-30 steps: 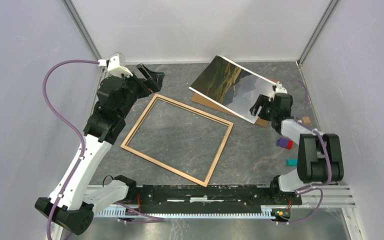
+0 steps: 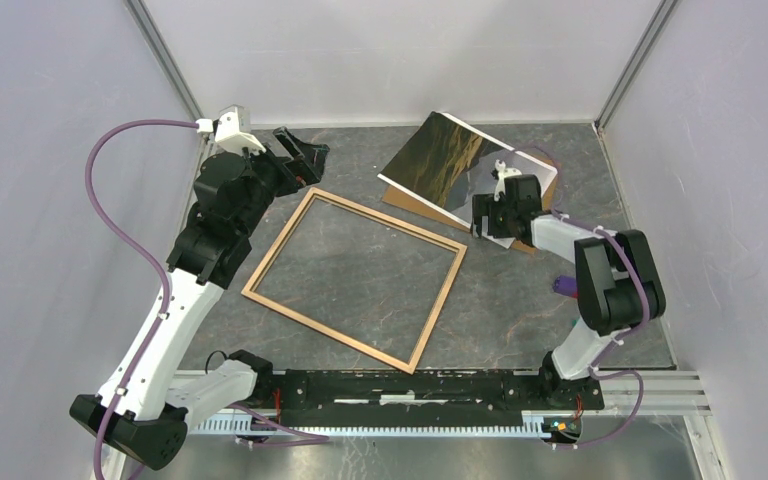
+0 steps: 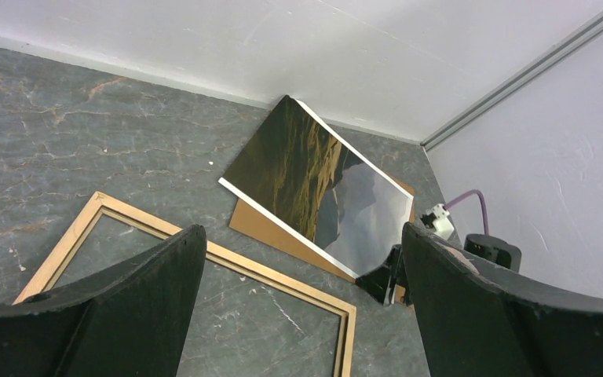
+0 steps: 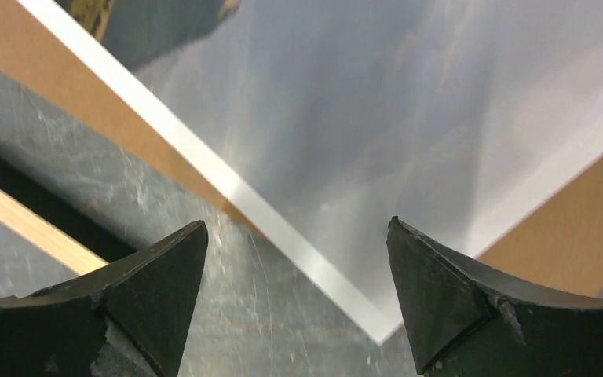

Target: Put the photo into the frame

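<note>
The photo (image 2: 435, 165), a dark landscape with a white border, lies askew on a brown board (image 2: 415, 204) at the back right. Left of it and nearer the front rests the empty wooden frame (image 2: 390, 219), flat on the table. My right gripper (image 2: 480, 216) is open over the photo's front corner. In the right wrist view that corner of the photo (image 4: 322, 271) shows between the spread fingers, close to the right-hand finger (image 4: 432, 290); whether they touch cannot be told. My left gripper (image 2: 294, 153) hangs open and empty above the frame's back left corner.
A purple object (image 2: 565, 286) lies on the right, partly behind the right arm. White walls (image 2: 420, 70) close in the back and sides. Bare grey table (image 2: 500, 320) stretches between the frame and the right arm.
My right gripper has swung from the photo's right front edge to its front corner. The photo, the frame and my left arm look unmoved.
</note>
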